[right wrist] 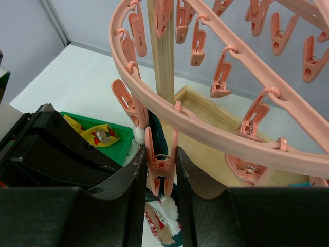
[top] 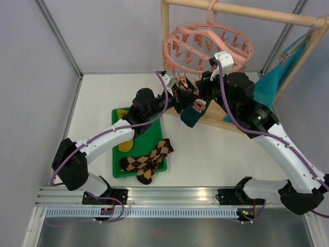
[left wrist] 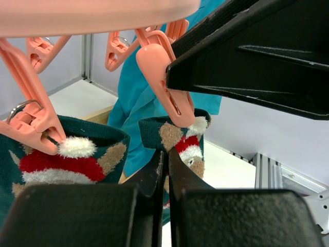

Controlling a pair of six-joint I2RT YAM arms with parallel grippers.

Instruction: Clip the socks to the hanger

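A pink round hanger (top: 205,27) with many clips hangs from the wooden bar. My left gripper is shut on a dark green sock (left wrist: 151,133) with a red, white and brown pattern, near its cuff. Above it my right gripper squeezes a pink clip (right wrist: 161,167) by its handles. That clip's lower end overlaps the sock's cuff in the left wrist view; whether the cloth lies between its fingers I cannot tell. Left of it, a matching sock (left wrist: 61,163) hangs from another clip (left wrist: 30,98).
A green tray (top: 117,169) at the lower left bears brown argyle socks (top: 147,163) and a yellow sock (top: 126,145). Teal cloth (top: 267,88) hangs at the right. Unused clips surround my right gripper, and the two grippers nearly touch. The front right floor is clear.
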